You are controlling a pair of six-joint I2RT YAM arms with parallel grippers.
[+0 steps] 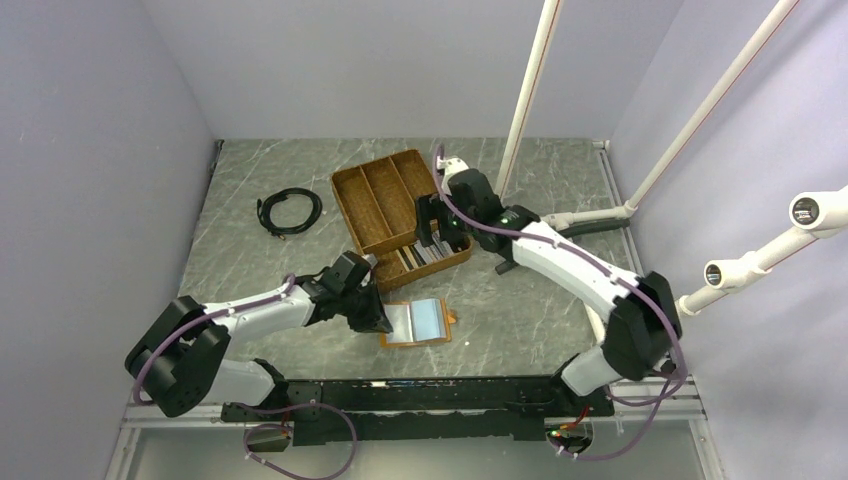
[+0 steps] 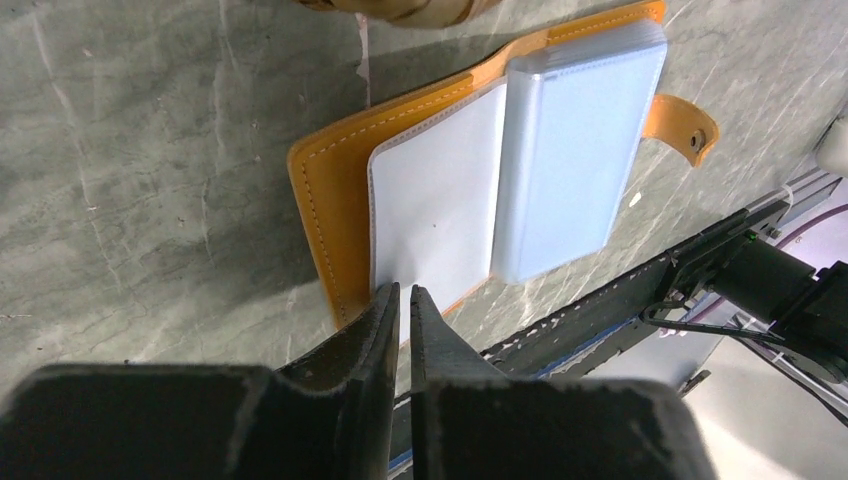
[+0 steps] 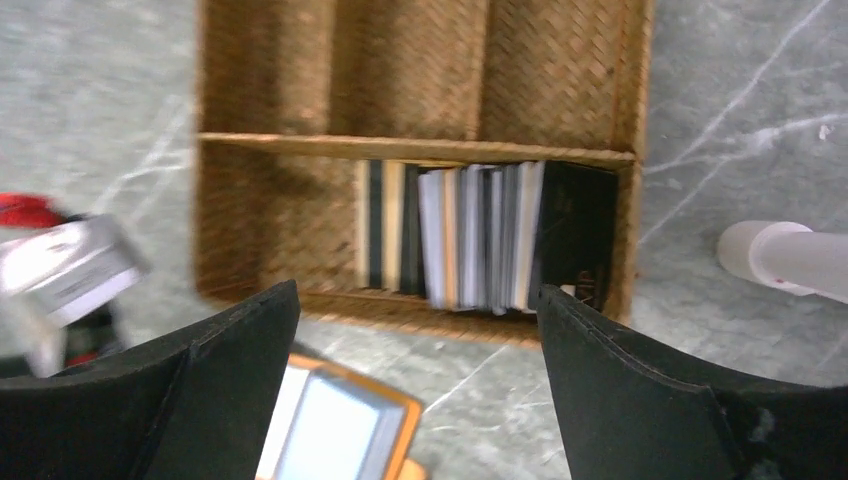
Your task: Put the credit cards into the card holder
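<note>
The tan card holder (image 2: pixel 335 190) lies spread open on the table, with white sleeves (image 2: pixel 435 190) on its left side and pale blue sleeves (image 2: pixel 585 150) on its right. My left gripper is at the near edge of the white sleeves. Its fingers stand close together with a narrow gap; whether a sleeve is pinched there is unclear. Several cards (image 3: pixel 470 235) stand on edge in the front compartment of the wicker box (image 3: pixel 262 143). Over that compartment my right gripper is open, nothing between its fingers.
The box's rear compartments (image 1: pixel 385 195) are empty. A black coiled cable (image 1: pixel 290 210) lies to the left of the box. White pipes (image 1: pixel 590 215) run along the right side. Bare table shows right of the holder.
</note>
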